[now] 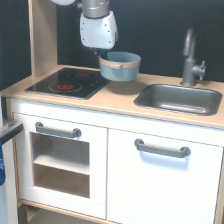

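Observation:
A grey-blue pot (120,68) is at the back of the counter, right of the black stovetop (68,83) with its glowing red rings. My gripper (103,52) comes down from above at the pot's left side, its dark fingers meeting the rim or handle there. It appears shut on the pot, though the fingertips are small and partly hidden. Whether the pot's base touches the counter is hard to tell.
To the right, a sink (179,98) with a tall faucet (190,62) is set into the wooden counter (122,101). Bare counter lies in front of the pot. White cabinets with dark handles stand below, and a wooden post (43,38) rises at left.

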